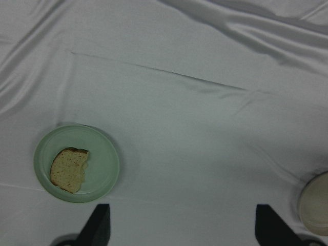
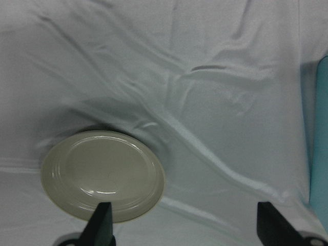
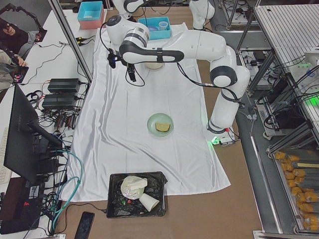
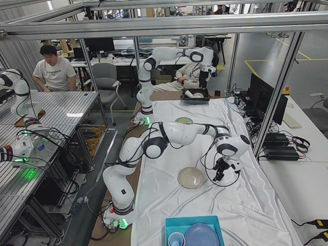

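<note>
A green plate with a bread slice lies on the white cloth. A beige plate sits farther along it, below my right gripper, which is open and empty. My left gripper hangs above the cloth, open with nothing between its fingers; the green plate and the edge of the beige one show beneath it.
A blue bin holding a blue plate and cup stands at one end. A black tray with bag and paper cup is at the other end. Cables lie along the table's side.
</note>
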